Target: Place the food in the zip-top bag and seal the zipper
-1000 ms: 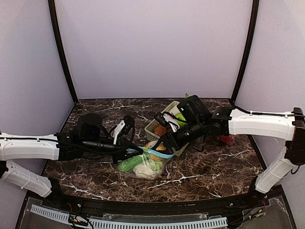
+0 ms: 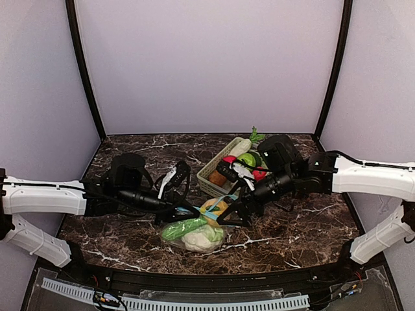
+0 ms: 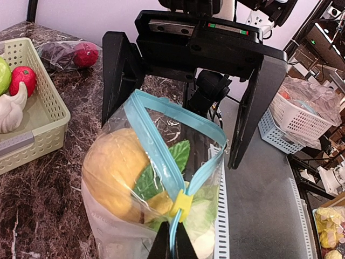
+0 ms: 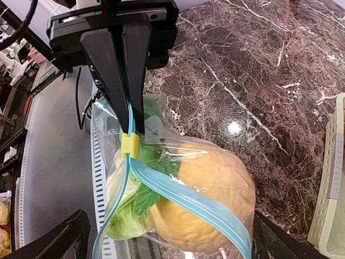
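The clear zip top bag (image 2: 207, 236) holds a round tan food (image 3: 116, 167), a green vegetable (image 2: 181, 228), a pale leafy one (image 2: 202, 238) and a dark green leaf (image 3: 161, 172). Its blue zipper strip (image 4: 188, 197) gapes in a loop on one side of the yellow slider (image 4: 130, 145). My left gripper is shut on the strip just beside that slider. Spread wide, my right gripper has the open bag mouth between its fingers without closing on it; the strip's loop reaches in among them.
Behind the bag stands a cream basket (image 2: 207, 184) with several foods, partly hidden by the right arm. A bagged red item (image 3: 85, 54) lies to the right of it. The counter (image 2: 292, 243) is clear at front right.
My right gripper shifted right and toward the front, with its fingers now spread. The left gripper has moved slightly to the right, still at the strip.
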